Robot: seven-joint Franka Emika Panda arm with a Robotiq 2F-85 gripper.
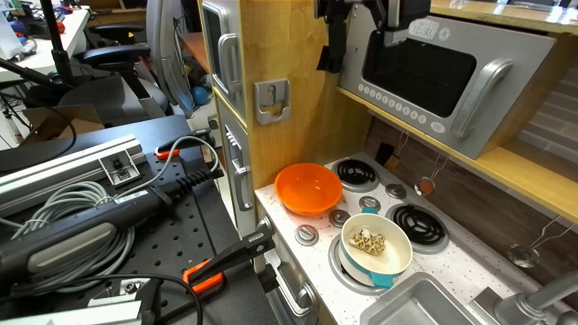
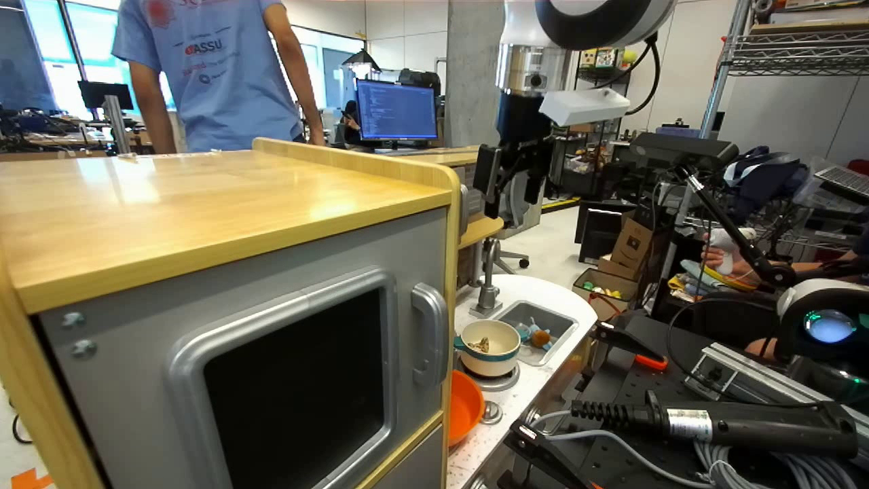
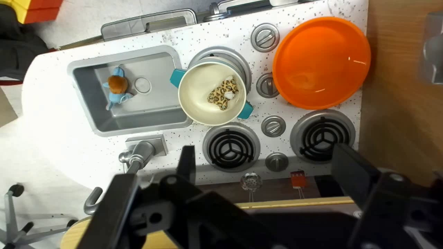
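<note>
My gripper is open, its two dark fingers wide apart with nothing between them; it hangs high above the stove top, in front of the microwave. Below it, a cream pot [image 3: 195,89] with teal handles stands on the front burner next to the sink. Inside the pot lies a leopard-spotted plush toy [image 3: 224,92]. An orange bowl [image 3: 322,62] sits empty on the counter near the wooden side wall. In the grey sink [image 3: 162,62] rests a blue plush toy [image 3: 117,86] with a brown-orange part.
The microwave [image 1: 417,76] and its wooden shelf overhang the back of the stove. A faucet [image 3: 141,153] rises behind the sink. Small utensils, including a strainer [image 1: 425,186], hang at the back wall. Two coil burners [image 3: 231,147] are bare.
</note>
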